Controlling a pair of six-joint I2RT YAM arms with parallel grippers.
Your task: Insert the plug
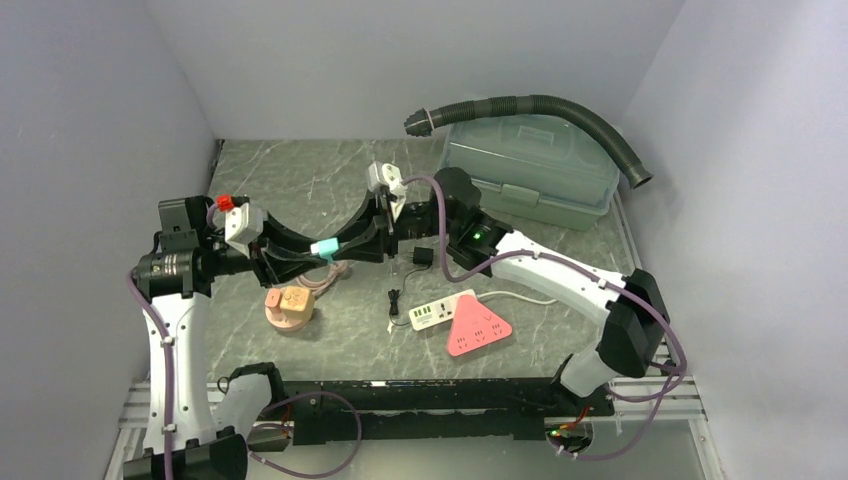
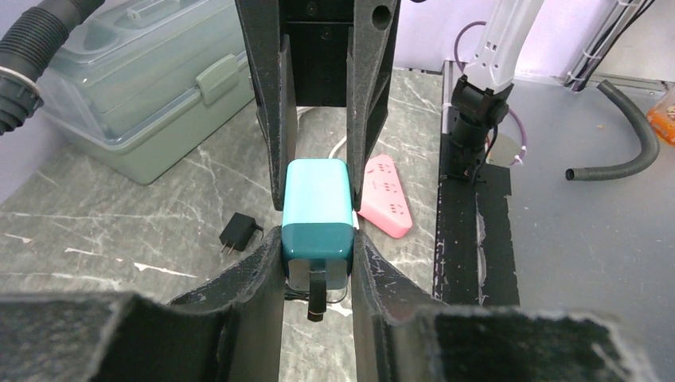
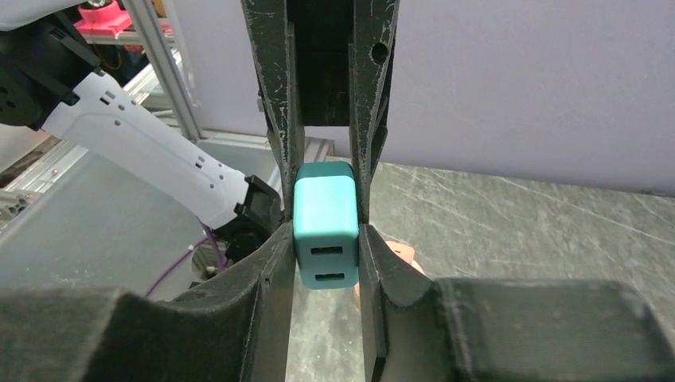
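A small turquoise block-shaped plug (image 1: 325, 248) is in the air between the two arms, left of the table's middle. My left gripper is shut on it, with its fingers pressed to both sides. Two dark slots show on the face of the plug (image 3: 325, 227) in the right wrist view; a dark prong (image 2: 317, 294) juts from the other end in the left wrist view. From the opposite side my right gripper reaches around the same plug, one fingertip close by each side. Whether those fingertips touch it is unclear.
Below lie a white power strip (image 1: 443, 310), a pink triangular strip (image 1: 478, 326), a black adapter (image 1: 423, 257) and a round pink socket base (image 1: 289, 308). A lidded box (image 1: 530, 165) with a black hose (image 1: 520, 104) over it fills the back right. The back-left table is bare.
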